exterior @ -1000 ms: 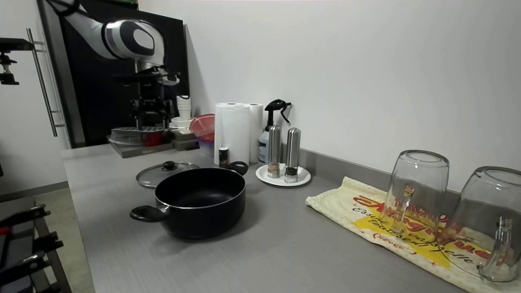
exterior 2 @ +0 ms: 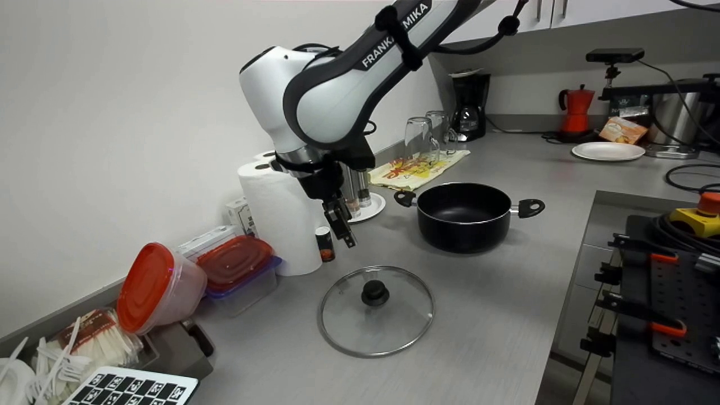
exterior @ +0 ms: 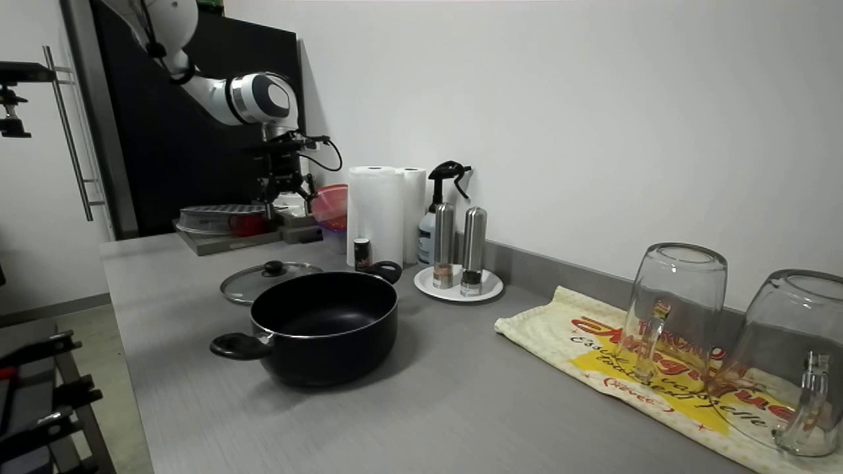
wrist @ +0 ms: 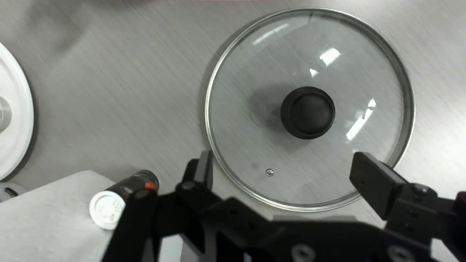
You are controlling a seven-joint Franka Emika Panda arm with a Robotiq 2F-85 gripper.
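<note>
My gripper is open above the counter, its fingers spread wide with nothing between them. Beneath it in the wrist view lies a round glass lid point(wrist: 244, 144) with a steel rim. The lid's black knob point(wrist: 308, 112) sits beyond my fingertips, apart from them. A black two-handled pot point(exterior: 328, 347) stands uncovered on the counter; in exterior view 2 the pot point(exterior 2: 464, 233) is behind and to the right of the lid point(exterior 2: 405, 324). From that side the gripper point(exterior 2: 345, 239) hangs near the paper towels, higher than the lid.
Paper towel rolls point(exterior: 375, 213), a small dark shaker point(exterior 2: 325, 244) and food containers point(exterior 2: 152, 287) line the wall side. Two metal grinders stand on a white plate point(exterior: 490, 288). Glass mugs point(exterior: 672, 316) rest upside down on a cloth. Counter in front of the lid is clear.
In exterior view 1, my arm and gripper have moved to the right and somewhat lower, and the wrist has turned. The pot and the lid have stayed in place.
</note>
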